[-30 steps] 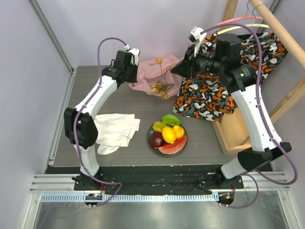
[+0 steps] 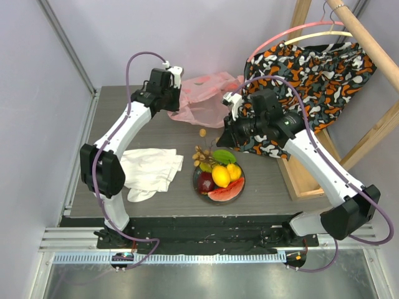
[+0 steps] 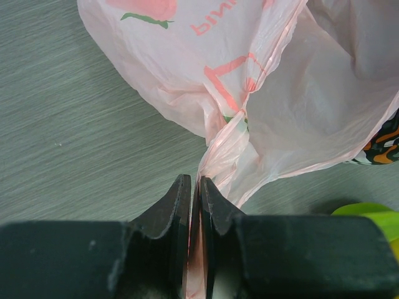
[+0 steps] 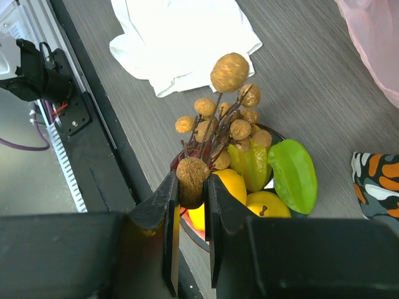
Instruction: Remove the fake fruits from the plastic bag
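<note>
The pink plastic bag (image 2: 202, 93) lies slack at the back of the table; in the left wrist view its twisted edge (image 3: 224, 152) runs between the fingertips of my left gripper. One round brown fruit of a stemmed bunch (image 4: 237, 129) sits between the fingers of my right gripper. In the top view this bunch (image 2: 204, 156) hangs over the bowl's back left part, partly covering it. Inside the dark bowl (image 2: 242, 188) are a lemon (image 2: 221, 175), a dark red fruit (image 2: 206, 182), a watermelon slice (image 2: 225, 190) and a green pepper-like piece (image 2: 224, 157).
A white cloth (image 2: 149, 171) is spread left of the bowl. Patterned fabric (image 2: 305, 93) hangs from a wooden rack (image 2: 293, 177) at the right. Bare tabletop (image 2: 265, 187) shows right of the bowl.
My right gripper has carried the brown bunch from in front of the bag's mouth forward and down to the bowl. The left gripper has barely moved, staying at the bag's edge.
</note>
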